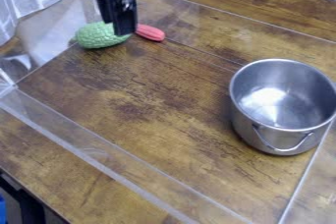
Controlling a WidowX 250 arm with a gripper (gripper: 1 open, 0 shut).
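Observation:
My dark gripper [124,24] hangs at the top left, just above a green bumpy vegetable [96,36] and left of a pink-red object [149,32], both on the wooden surface. I cannot tell whether its fingers are open or shut. A steel pot [281,106] stands at the right, empty.
A clear plastic barrier [118,169] runs round the wooden work area [144,110]. The middle of the surface is free. A white, grid-like object stands at the upper left corner.

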